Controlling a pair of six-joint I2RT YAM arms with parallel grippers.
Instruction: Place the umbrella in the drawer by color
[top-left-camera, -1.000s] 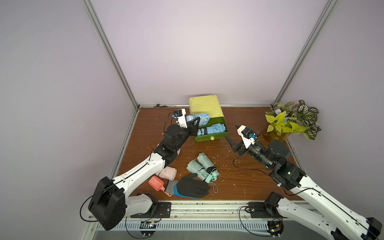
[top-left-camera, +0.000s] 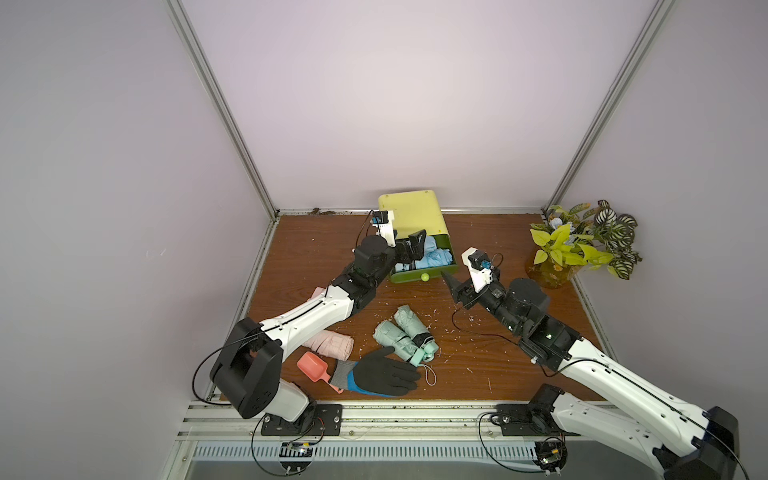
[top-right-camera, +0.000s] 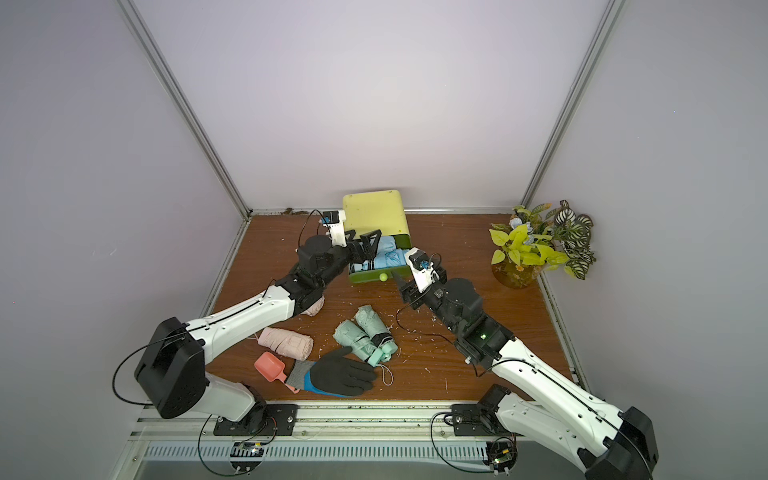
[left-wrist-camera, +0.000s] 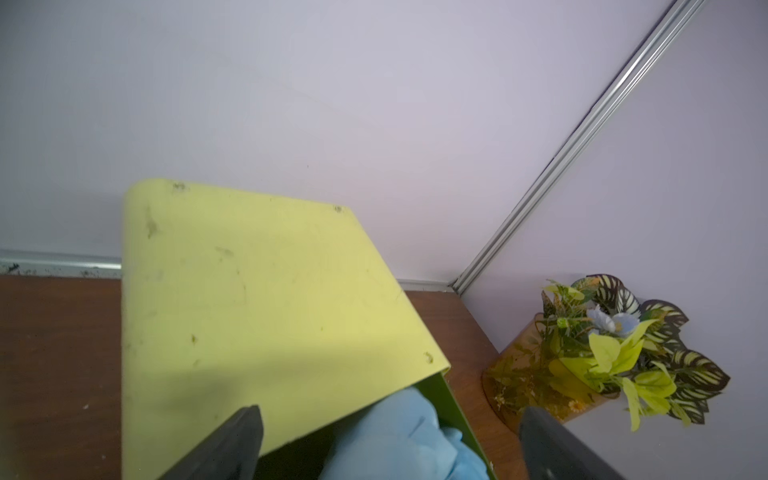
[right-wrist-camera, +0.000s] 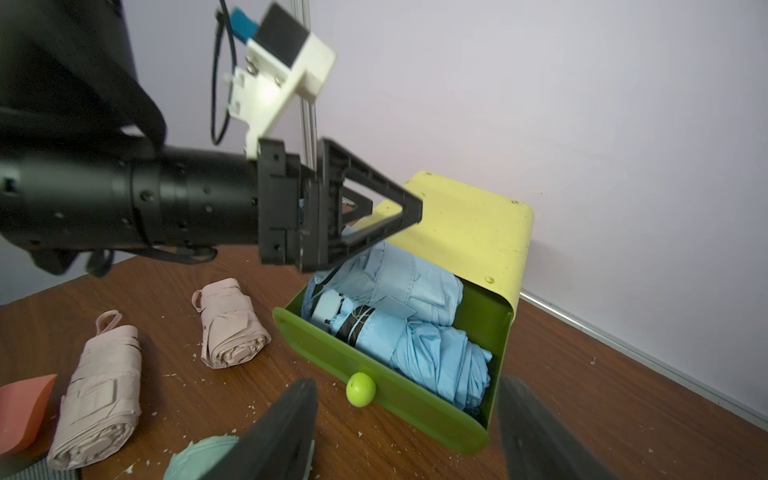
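The green drawer (right-wrist-camera: 480, 320) stands pulled out below its yellow cabinet top (right-wrist-camera: 464, 232). Inside lie two blue umbrellas: a front one with a black band (right-wrist-camera: 432, 352) and a rear one (right-wrist-camera: 400, 276). Over the drawer's left part hovers my left gripper (top-left-camera: 419, 246), open, with its fingers (left-wrist-camera: 232, 444) wide apart and empty. My right gripper (top-left-camera: 450, 289) is just right of the drawer front, its blurred fingers (right-wrist-camera: 280, 432) apart, nothing between them. Two mint-green umbrellas (top-left-camera: 412, 324) rest mid-table. Two pink umbrellas (right-wrist-camera: 100, 392) lie at left, partly hidden by the left arm in the top views.
A black-and-blue glove (top-left-camera: 384, 374) and a red scoop (top-left-camera: 313, 366) lie at the front edge. At the right back stands a potted plant (top-left-camera: 560, 248). The drawer front carries a yellow-green knob (right-wrist-camera: 361, 389). Table right of the drawer is clear.
My left gripper has moved right over the drawer, and the rear blue umbrella beneath it has shifted right into the drawer. My right arm has moved slightly left toward the drawer.
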